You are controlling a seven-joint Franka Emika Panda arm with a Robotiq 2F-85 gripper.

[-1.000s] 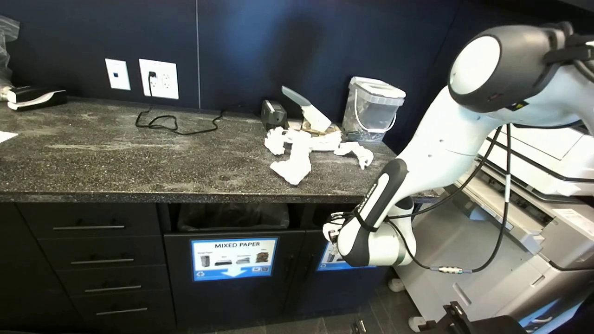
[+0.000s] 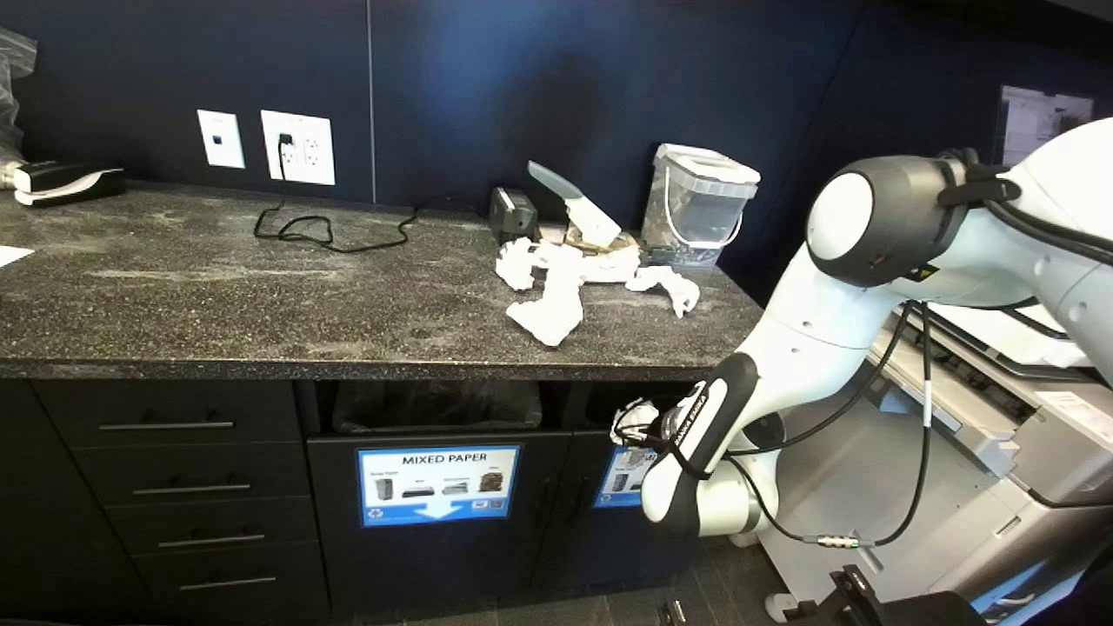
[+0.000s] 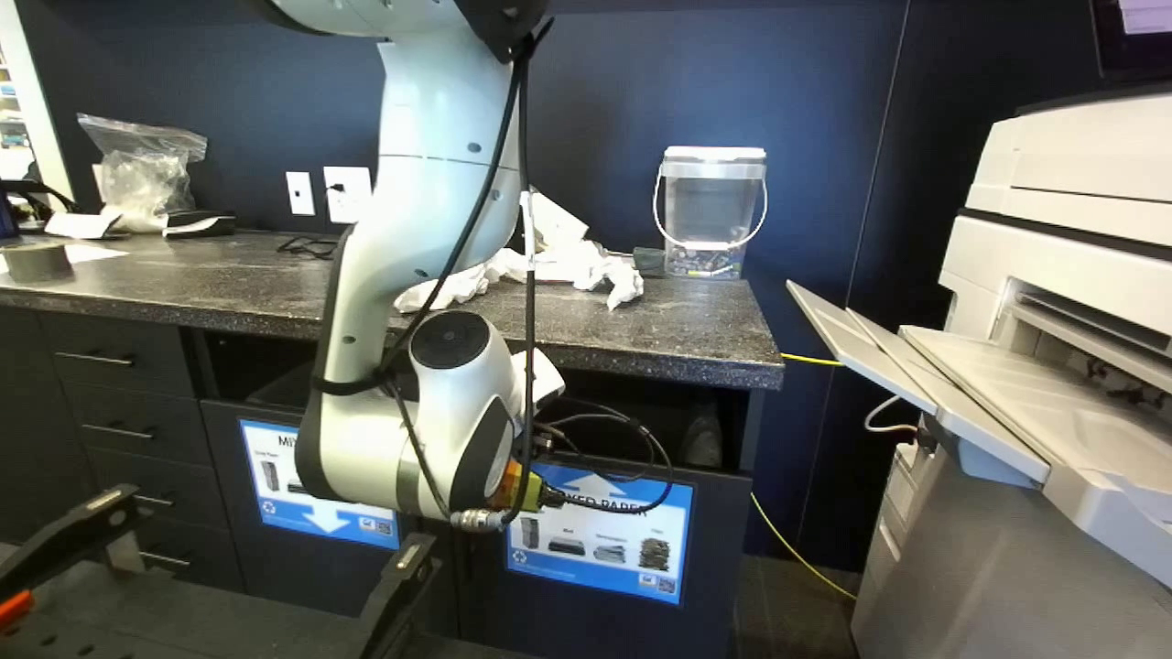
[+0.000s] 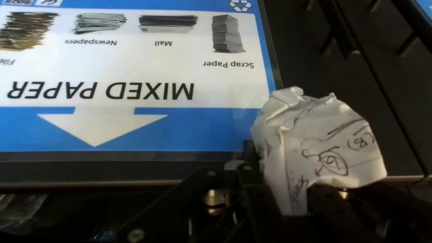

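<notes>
A crumpled sheet of white paper with pen marks [image 4: 320, 141] is pinched in my gripper, which is shut on it. Dark fingers [image 4: 257, 182] cover its lower part in the wrist view. From exterior view 1, the paper [image 2: 632, 419] shows below the counter's front edge, before the right-hand bin compartment. The arm hides the gripper in exterior view 2. More crumpled white paper [image 2: 553, 309] lies on the counter [image 2: 261, 303].
Two bin fronts carry blue-and-white MIXED PAPER signs [image 2: 438, 485], with openings above them. A clear lidded bucket [image 2: 701, 203] stands at the counter's back right. Close on the right is a printer [image 3: 1055, 329]. Most of the left counter is clear.
The arm's elbow has come lower and to the left in exterior view 1. The hand has shifted slightly down and turned, with the paper still in it.
</notes>
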